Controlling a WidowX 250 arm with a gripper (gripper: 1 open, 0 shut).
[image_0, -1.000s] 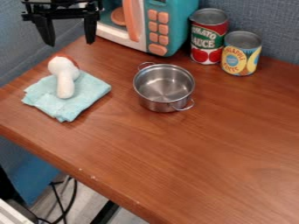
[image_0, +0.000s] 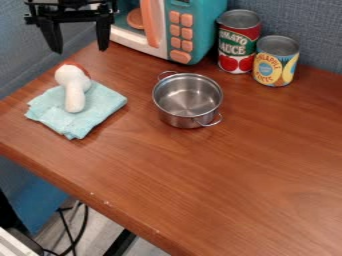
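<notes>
My black gripper (image_0: 75, 36) hangs at the top left of the camera view, open, its two fingers apart with nothing visible between them. Below it a white toy with a red top (image_0: 74, 92) lies on a folded light-blue cloth (image_0: 104, 113). A small steel pot (image_0: 187, 108) with two handles stands in the middle of the wooden table (image_0: 214, 195).
A teal and white toy microwave (image_0: 182, 35) stands at the back. Beside it are a tomato sauce can (image_0: 237, 45) and a yellow-labelled can (image_0: 275, 63). The table's front and right are clear; cables hang below its left edge.
</notes>
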